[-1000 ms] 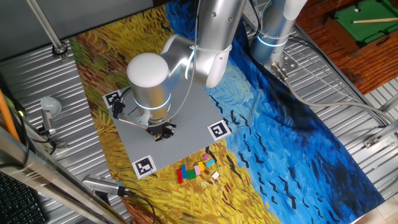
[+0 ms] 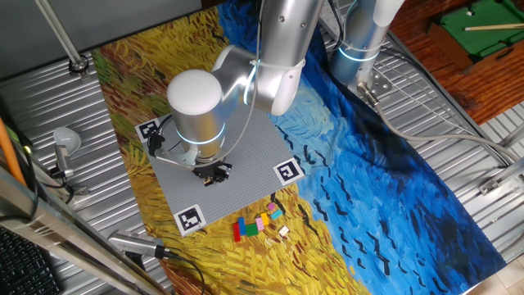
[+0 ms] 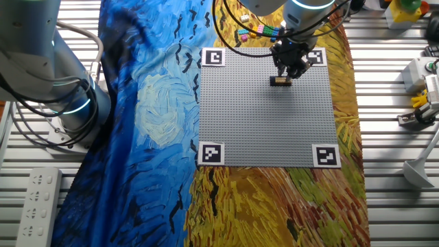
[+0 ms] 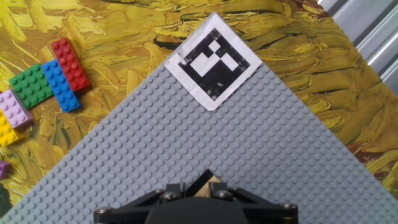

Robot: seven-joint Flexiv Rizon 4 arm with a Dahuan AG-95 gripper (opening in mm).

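My gripper is low over the grey studded baseplate (image 4: 249, 137), near one corner of it. Between or just beyond its fingertips shows a small black and tan piece (image 4: 208, 182), mostly hidden by the gripper in the wrist view. Exterior view 2 has the same dark piece (image 3: 280, 81) right under the gripper (image 3: 288, 68), at the plate. Whether the fingers hold it or only stand around it, I cannot tell. Off the plate's edge lie loose bricks: red (image 4: 69, 64), blue (image 4: 61, 86), green (image 4: 31, 86), pink (image 4: 13, 109) and yellow (image 4: 6, 132).
Printed square markers sit at the plate's corners, one of them (image 4: 214, 62) ahead of the gripper. A white brick (image 2: 283, 231) lies apart from the coloured row. Most of the plate is bare. A metal column (image 2: 360, 49) stands beyond the blue cloth (image 2: 368, 180).
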